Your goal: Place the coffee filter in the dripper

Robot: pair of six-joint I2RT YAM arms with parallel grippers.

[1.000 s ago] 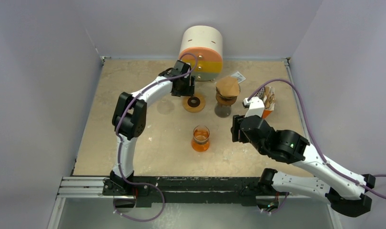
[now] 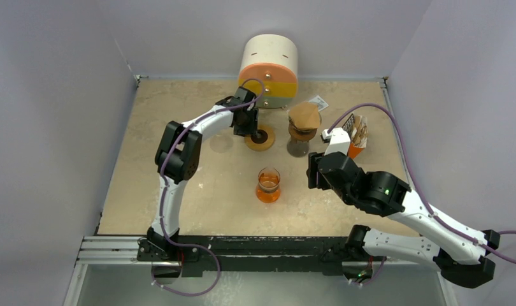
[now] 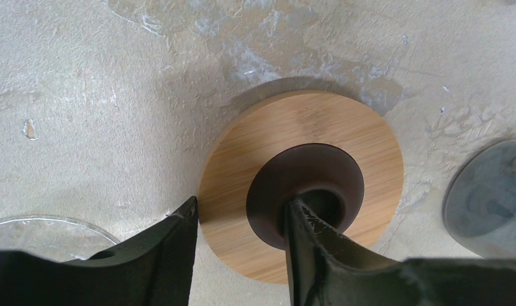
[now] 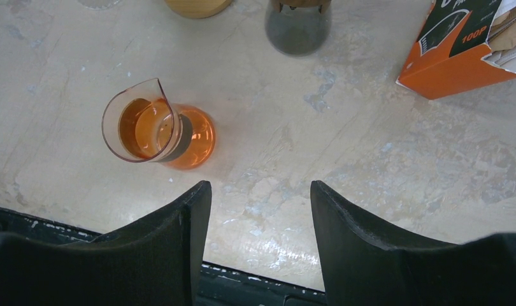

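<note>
My left gripper is part open over a wooden disc [image 3: 313,113] with a dark brown conical piece [image 3: 273,182]; one finger reaches into the dark piece, the other is at the disc's left edge. A brown paper filter [image 2: 304,113] rests atop the dripper on a glass server [image 2: 298,146], right of the disc. An orange box of filters [image 4: 440,70] stands farther right. My right gripper hangs open over bare table, right of the orange-liquid beaker.
The beaker [image 2: 268,188] stands front centre. A small striped drawer cabinet [image 2: 268,67] is at the back, with a card [image 2: 319,102] beside it. The left and front right of the table are clear.
My left gripper has moved down and toward the front onto the wooden disc's dark piece. The right arm has shifted slightly toward the back left.
</note>
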